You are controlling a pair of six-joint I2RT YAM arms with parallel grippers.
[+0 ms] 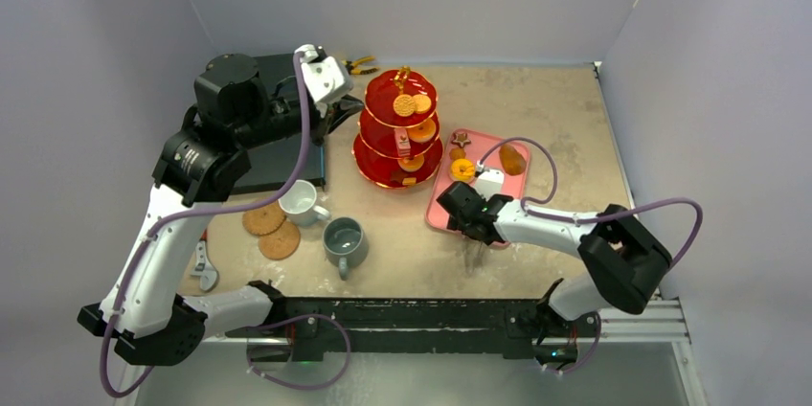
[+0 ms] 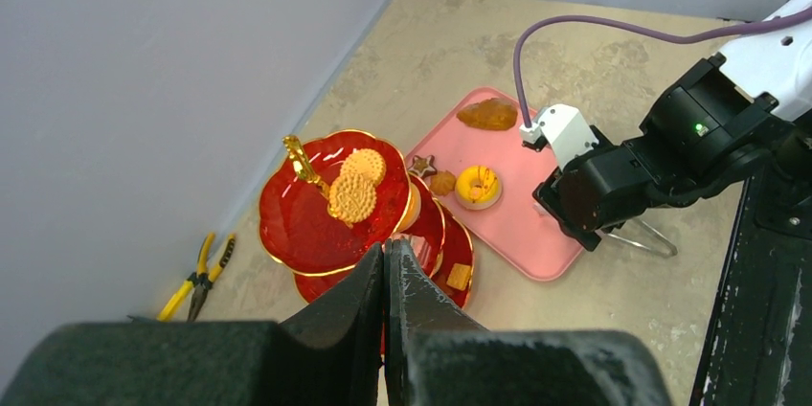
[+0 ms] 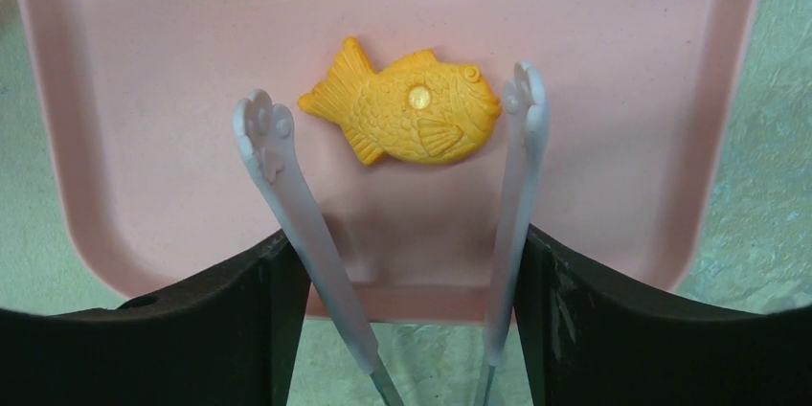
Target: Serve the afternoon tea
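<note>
In the right wrist view a yellow fish-shaped pastry point(image 3: 412, 109) lies on the pink tray point(image 3: 163, 80); my right gripper holds a pair of tongs open over it, tong tips on either side, with no contact clear. The red three-tier stand point(image 1: 376, 90) holds biscuits and cakes, left of the tray. A yellow donut point(image 2: 478, 187), a brown pastry point(image 2: 488, 115) and small treats share the tray. My left gripper is shut with nothing showing between its fingers, left of the stand in the top view.
A white cup point(image 1: 299, 200), a grey cup point(image 1: 345, 243) and round coasters point(image 1: 278, 243) sit at the left front. A dark board point(image 1: 273, 171), pliers point(image 1: 359, 66) and a wrench point(image 1: 206, 270) lie around. The back right table is clear.
</note>
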